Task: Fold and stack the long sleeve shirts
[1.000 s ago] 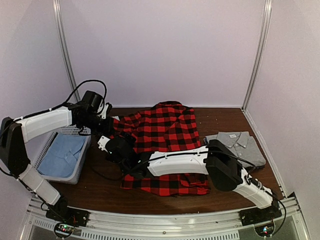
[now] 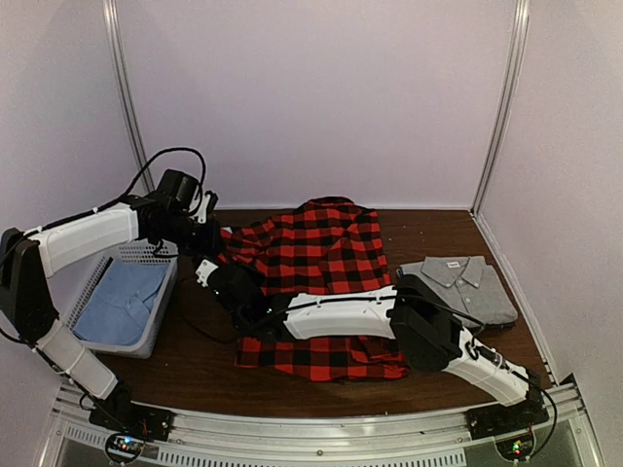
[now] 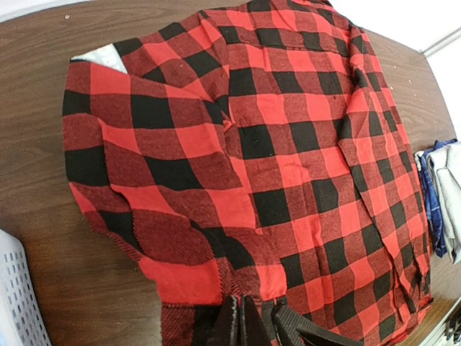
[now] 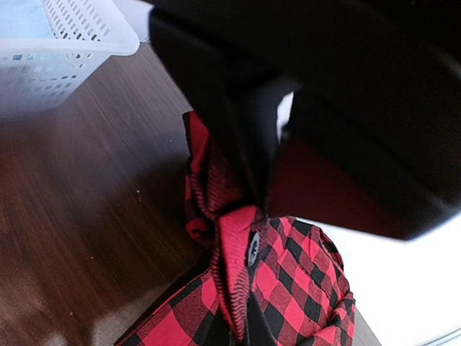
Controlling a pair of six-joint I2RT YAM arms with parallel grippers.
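Note:
The red and black checked shirt (image 2: 302, 253) is spread over the table, and one sleeve is raised toward the left. My left gripper is shut on that sleeve, its fingers close together on the cloth. Just below it, my right gripper has closed on the cuff edge, near a dark button (image 4: 253, 249). In the right wrist view the dark body of the left gripper covers much of the upper part. From the top, the right arm lies across the shirt and hides its middle.
A white basket (image 2: 156, 326) with a blue shirt (image 2: 117, 302) stands at the left. Folded clothes with a grey shirt (image 2: 462, 292) on top lie at the right. Both grippers are very close together. Bare table (image 2: 185, 375) shows at the front left.
The shirt body stays in place.

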